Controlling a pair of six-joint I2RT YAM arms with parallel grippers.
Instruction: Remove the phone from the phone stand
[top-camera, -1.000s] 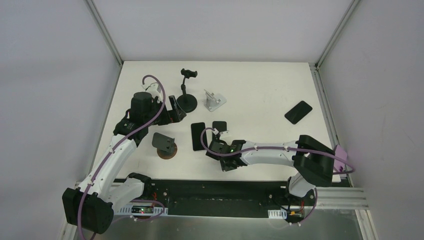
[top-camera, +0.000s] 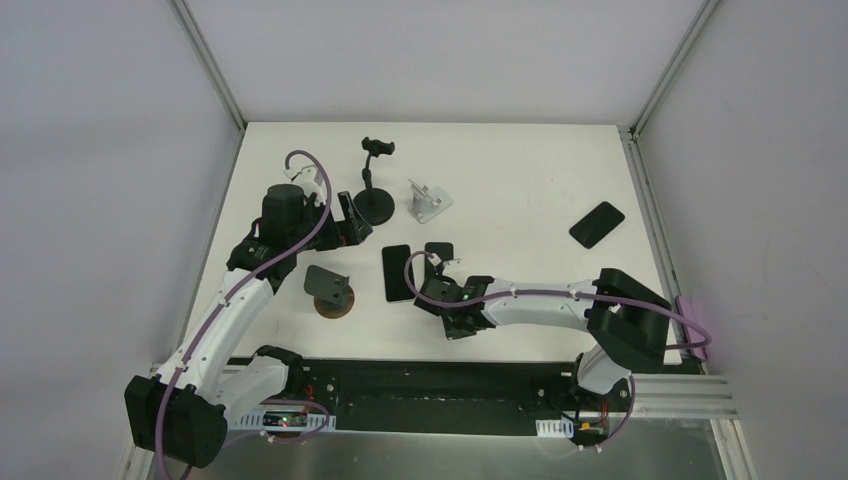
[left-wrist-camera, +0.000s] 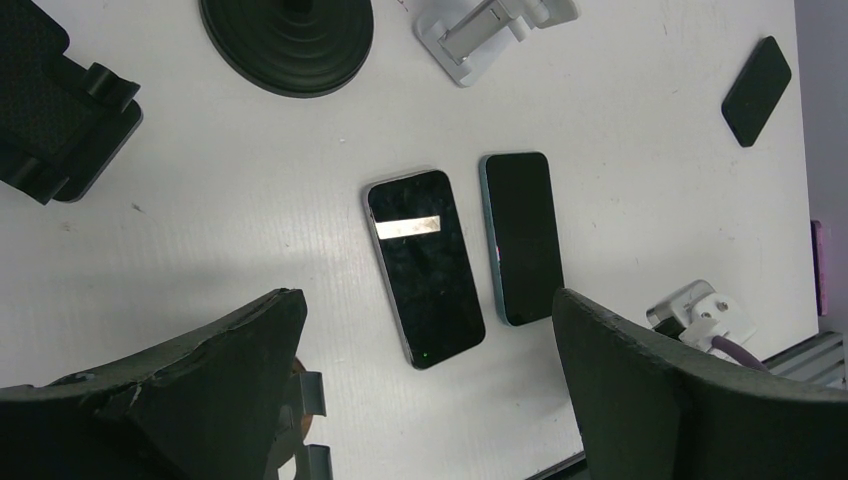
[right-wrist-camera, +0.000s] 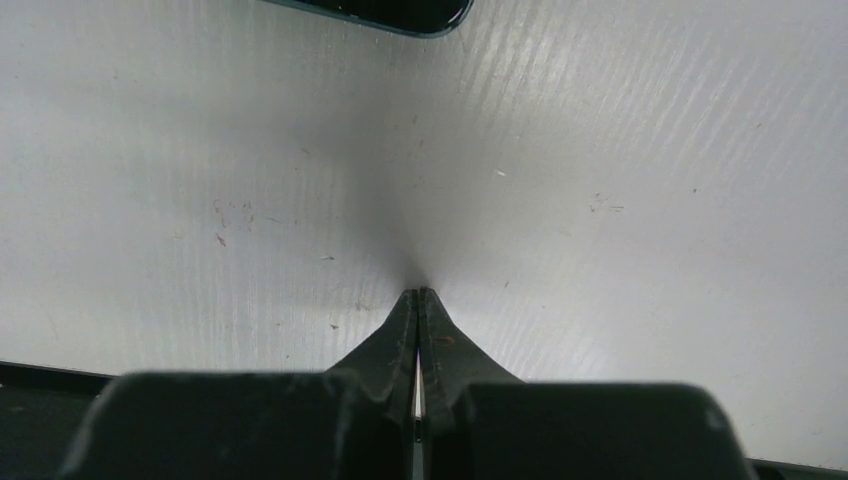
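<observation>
Three dark phones lie flat on the white table: one phone (top-camera: 397, 273) near the middle, a second phone (left-wrist-camera: 525, 240) just right of it, and a third phone (top-camera: 597, 225) far to the right. My left gripper is open above the table, with nothing between its fingers. In the right wrist view, my right gripper is shut, its tips together over bare table below a phone's edge. The black stand (top-camera: 375, 205), the white stand (top-camera: 428, 202) and the grey stand (top-camera: 328, 288) with a brown base bear no visible phone.
A black holder (left-wrist-camera: 60, 110) shows at the left of the left wrist view. Something pink (top-camera: 690, 318) sits at the table's right edge. Free room spans the table's back right.
My right arm has shifted very slightly to the right. The pink item at the right edge looks a little lower. The left arm, phones and stands are unchanged.
</observation>
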